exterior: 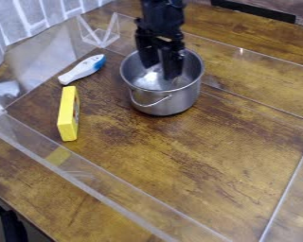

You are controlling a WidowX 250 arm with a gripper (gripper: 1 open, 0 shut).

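My dark gripper [158,49] hangs over a steel pot [167,95] at the upper middle, its fingers pointing down at the pot's mouth; they look spread, with nothing clearly between them. Whether the tips are inside the rim or just above it is hard to tell. A yellow block [68,112] lies on the wooden table to the left of the pot. A white and blue brush-like object [80,69] lies at the upper left.
The wooden table [192,175] is bare in front of and to the right of the pot. Clear plastic walls or edges run along the left and right sides.
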